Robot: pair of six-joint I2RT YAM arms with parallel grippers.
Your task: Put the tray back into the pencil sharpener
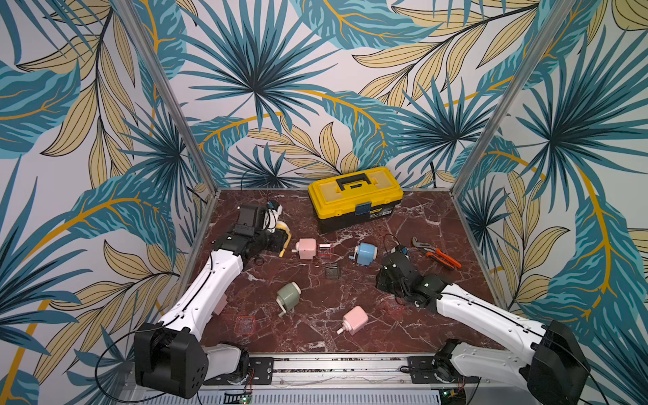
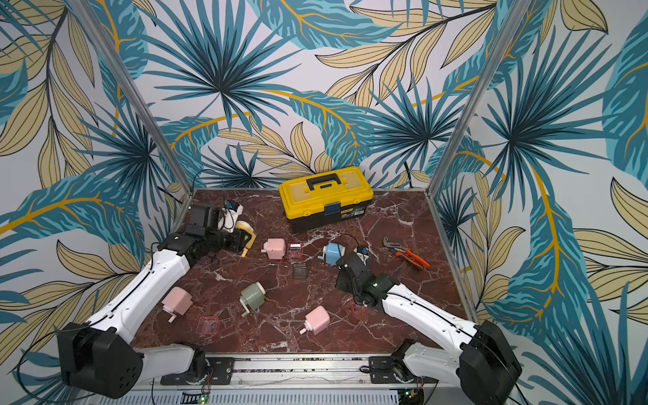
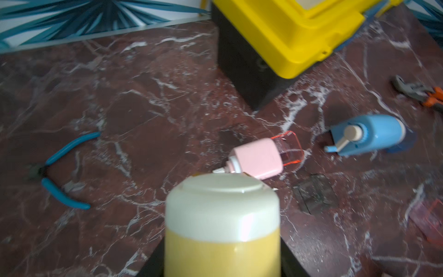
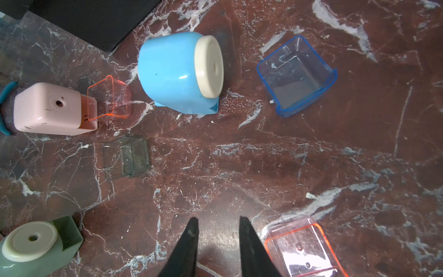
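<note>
A yellow pencil sharpener with a white top (image 3: 222,244) is gripped in my left gripper (image 1: 275,239), raised at the back left of the table. My right gripper stands part open over bare table, nothing between its fingers. Clear trays lie loose: a grey one (image 4: 129,157), a blue-rimmed one (image 4: 295,73), an orange-rimmed one (image 4: 302,249) beneath the right arm, and another red one (image 4: 110,97) beside a pink sharpener (image 4: 50,108). A blue sharpener (image 4: 170,69) and a green one (image 1: 288,295) also lie on the table.
A yellow-black toolbox (image 1: 354,202) stands at the back. Orange pliers (image 1: 445,258) lie at the right, blue-handled pliers (image 3: 64,198) at the left. More pink sharpeners (image 2: 317,320) are at the front and left. The middle is fairly cluttered.
</note>
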